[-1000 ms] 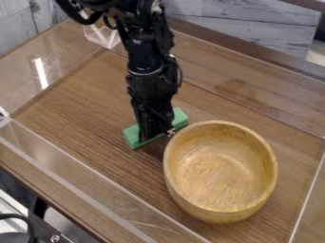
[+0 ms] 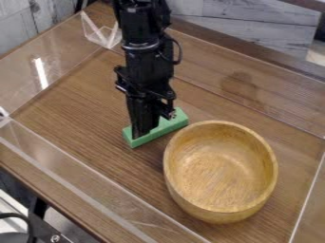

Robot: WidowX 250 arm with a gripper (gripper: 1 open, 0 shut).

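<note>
A bright green flat block [image 2: 172,124] lies on the wooden table, just left of a large yellow wooden bowl [image 2: 222,185]. My black gripper [image 2: 147,123] hangs from the top centre over the block's left part. Its fingertips are dark and overlap one another, so whether they touch the block or stand open cannot be told.
The bowl fills the lower right. The wooden table [image 2: 76,142] is clear at the left. A clear plastic object [image 2: 102,28] sits at the top left, and dark cables are at the bottom-left corner.
The gripper has risen and shifted slightly left, uncovering more of the green block, which stays in about the same place beside the bowl.
</note>
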